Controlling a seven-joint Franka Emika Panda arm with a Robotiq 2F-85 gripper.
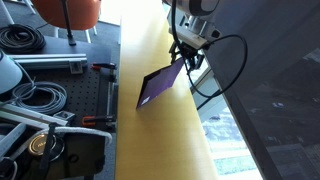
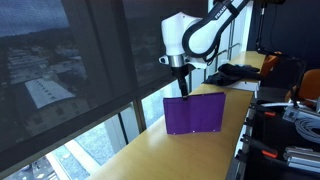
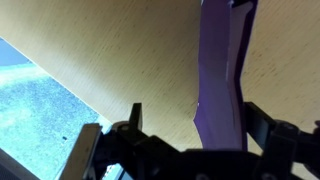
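Observation:
A purple folder-like object stands upright on the wooden table, its two panels spread in exterior view 2. From exterior view 1 the same folder shows as a tilted, dark purple panel. My gripper is at the folder's top edge, pointing down. In the wrist view the open gripper has the narrow edge of the purple folder between its spread fingers, nearer the right finger. Whether a finger touches it, I cannot tell.
Bare wooden table extends along the near side. A window with a dark blind runs beside the table. Cables and equipment on a black cart stand along the other side, with an orange chair behind.

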